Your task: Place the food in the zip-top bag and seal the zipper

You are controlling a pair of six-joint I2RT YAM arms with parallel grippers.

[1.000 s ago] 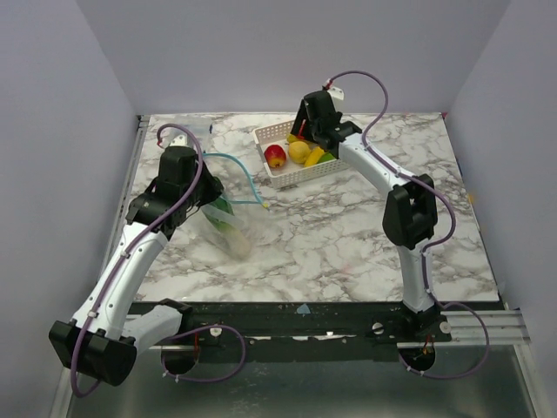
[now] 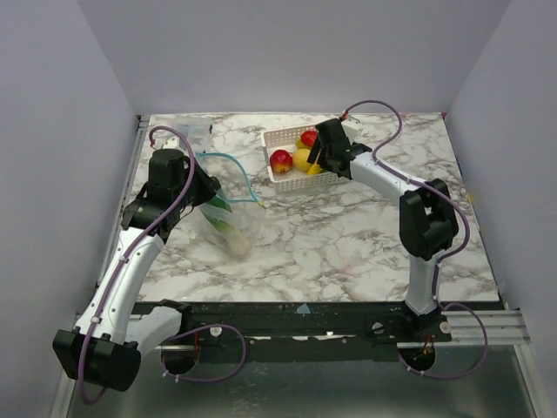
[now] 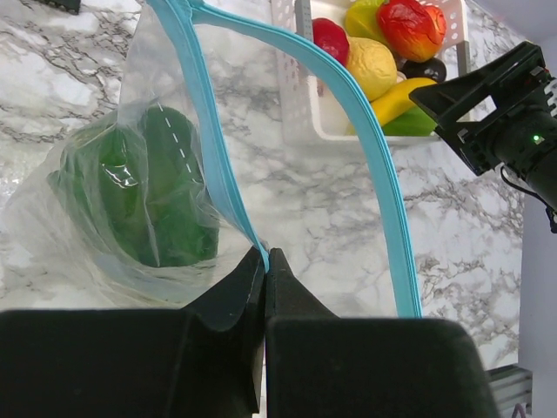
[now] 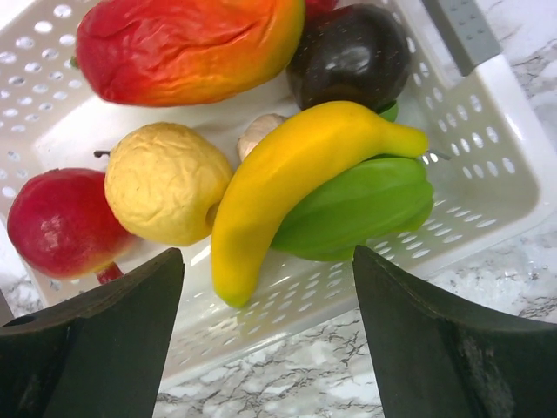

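The clear zip top bag (image 3: 130, 113) lies on its side with its blue zipper (image 3: 205, 126) spread in a wide loop. Inside it is a green vegetable (image 3: 161, 196), blurred by the film. My left gripper is shut on the zipper edge of the bag. On the right, a white basket (image 4: 509, 131) holds the food. My right gripper stands open above the basket's front side. In the right wrist view, a yellow banana (image 4: 300, 170) and a green ribbed fruit (image 4: 361, 209) lie beyond its fingers, with nothing gripped.
Also in the basket are a yellow round fruit (image 4: 165, 183), a red fruit (image 4: 65, 222), a red-orange mango (image 4: 187, 48) and a dark avocado (image 4: 348, 57). The marble table (image 2: 365, 252) is clear in front of the basket.
My right gripper has moved from the basket's back toward its front right side. The basket has shifted slightly right. My left gripper and the bag's rim have moved a little left.
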